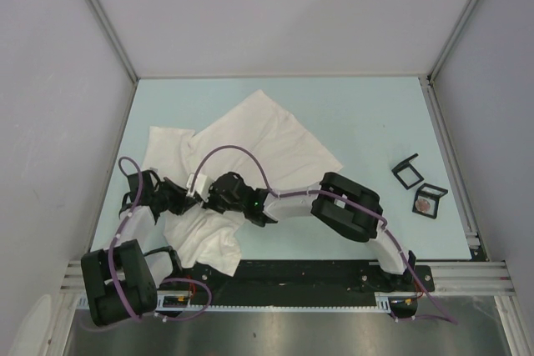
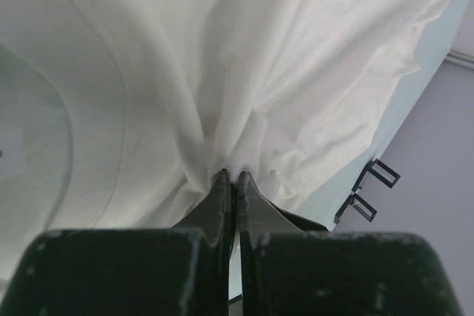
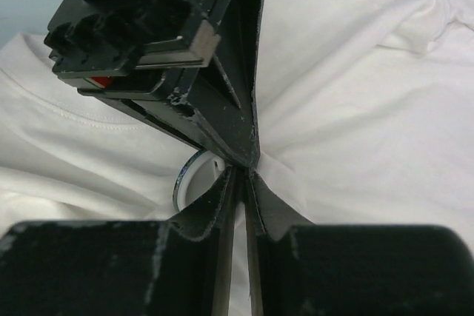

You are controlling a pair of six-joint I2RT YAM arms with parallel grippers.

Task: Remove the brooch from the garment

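A white garment (image 1: 259, 122) lies crumpled on the table. My left gripper is shut on a fold of it, with only cloth visible at its fingertips. My right gripper sits right against the left one in the middle-left of the garment, its fingers close together; whether they hold anything is hidden. A pale ring-like piece with a dark rim (image 3: 189, 179) shows beside the fingertips in the right wrist view; the brooch cannot be made out clearly.
Two small dark open boxes (image 1: 425, 206) lie at the right of the table. The table's back-right area is clear.
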